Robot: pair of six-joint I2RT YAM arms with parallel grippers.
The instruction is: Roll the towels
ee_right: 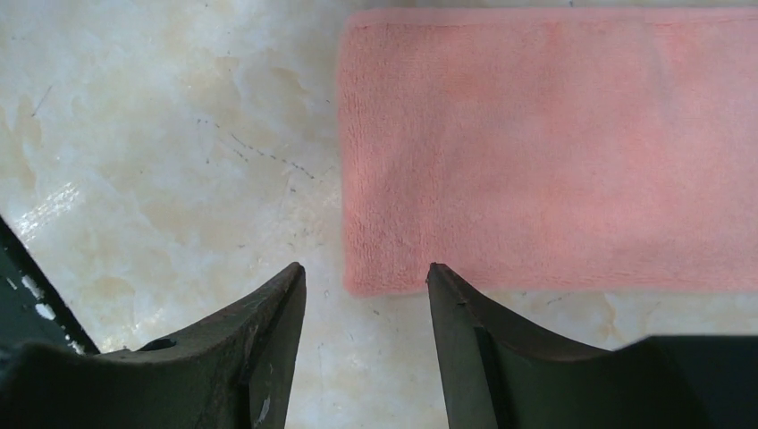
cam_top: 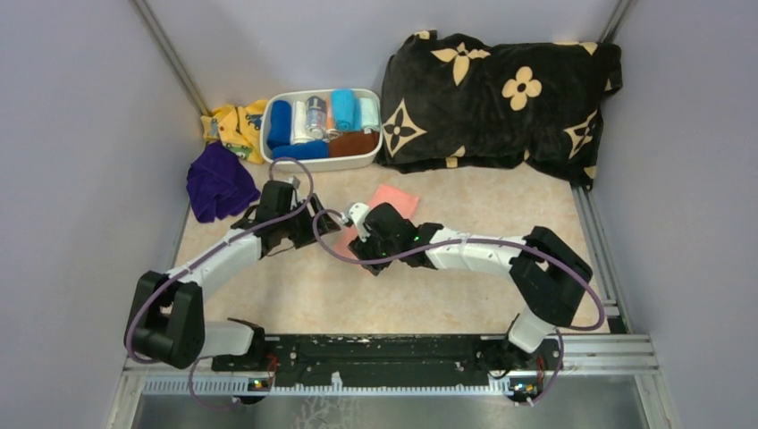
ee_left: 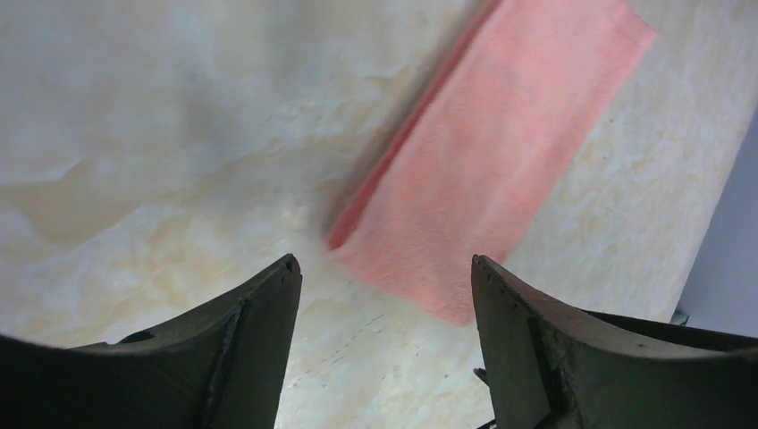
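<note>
A pink towel [cam_top: 392, 198] lies flat on the table as a folded strip, running diagonally in the top view and partly hidden by my right arm. My left gripper [cam_top: 324, 229] is open just left of it; in the left wrist view the towel [ee_left: 483, 143] lies ahead of the empty fingers. My right gripper [cam_top: 362, 259] hangs over the towel's near end, open and empty; in the right wrist view the towel's end [ee_right: 393, 179] sits just beyond the fingertips.
A white bin [cam_top: 266, 134] of rolled towels stands at the back, beside a black patterned blanket [cam_top: 492, 107]. Purple [cam_top: 219, 183] and yellow [cam_top: 237, 130] cloths lie back left. Bare table surrounds the pink towel on the front and right.
</note>
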